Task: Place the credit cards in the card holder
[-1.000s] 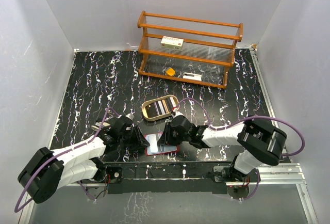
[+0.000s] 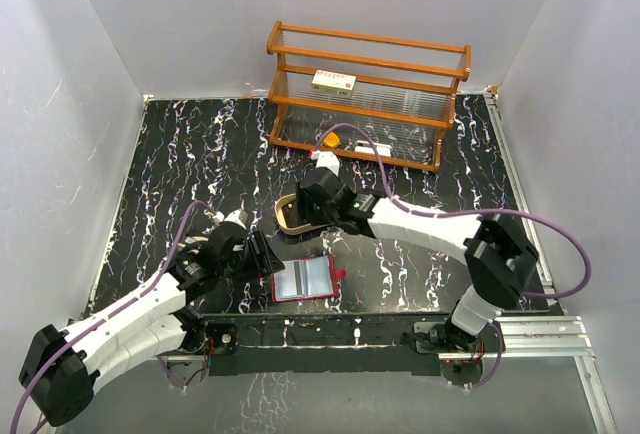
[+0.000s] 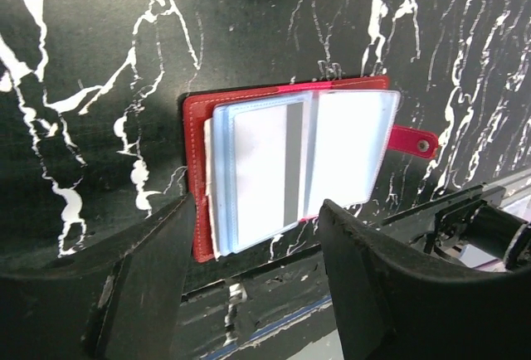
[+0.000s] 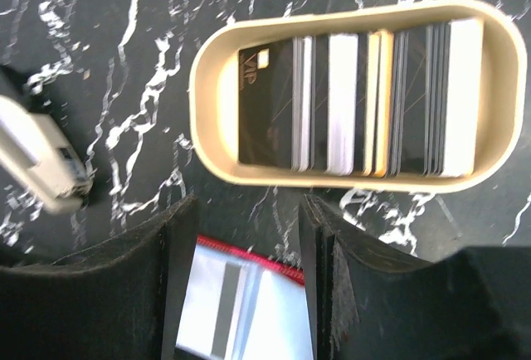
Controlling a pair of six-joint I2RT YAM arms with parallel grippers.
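The red card holder (image 3: 197, 177) lies open on the marble table, with clear sleeves (image 3: 344, 148) and a card with a grey stripe in the left one. My left gripper hovers just over it, open and empty. A beige oval tray (image 4: 207, 61) holds a row of dark, white and gold cards (image 4: 383, 103). My right gripper is above the tray's near side, its fingers apart with nothing between them; in the top view it hides much of the tray.
A wooden rack (image 2: 360, 36) with a white box (image 2: 333, 82) stands at the back. The table is clear to the left and right of the tray.
My right gripper has moved up and back from the card holder to over the tray. My left gripper has drawn slightly away, uncovering more of the holder.
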